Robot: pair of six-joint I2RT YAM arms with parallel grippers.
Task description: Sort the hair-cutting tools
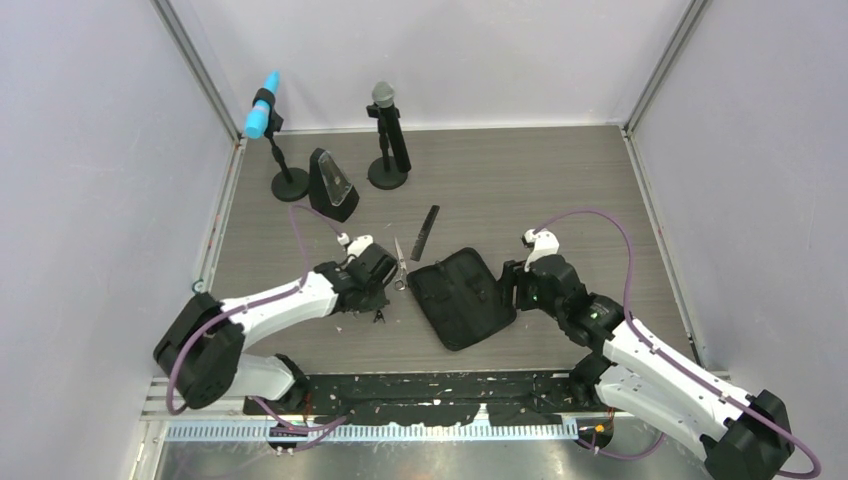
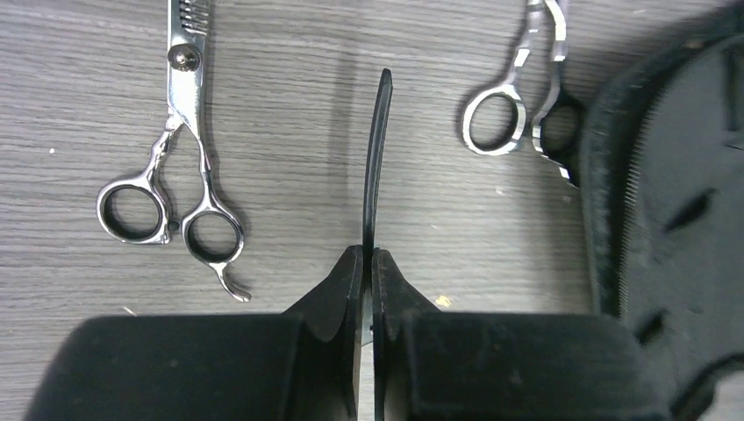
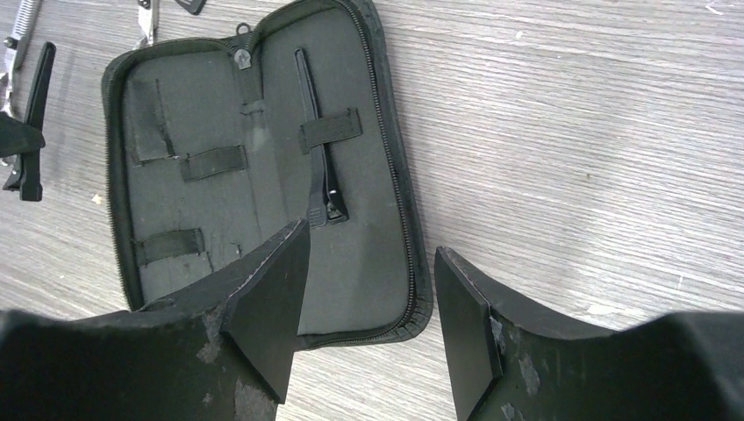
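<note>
My left gripper is shut on a slim black clip (image 2: 376, 162), which points away from the fingertips above the table. The right wrist view also catches this clip (image 3: 37, 96) at the far left. Silver thinning scissors (image 2: 185, 83) lie left of it; a second pair of scissors (image 2: 517, 70) rests against the open black case (image 3: 368, 272). Inside the case, another black clip (image 3: 318, 189) is tucked under an elastic strap. Over the case's near edge my right gripper stands open, nothing between its fingers. A black comb (image 1: 425, 234) lies behind the case.
Behind the left arm are a metronome (image 1: 333, 187), a stand with a blue microphone (image 1: 263, 112) and another stand with a grey-topped microphone (image 1: 392, 130). The table right of and behind the case is clear.
</note>
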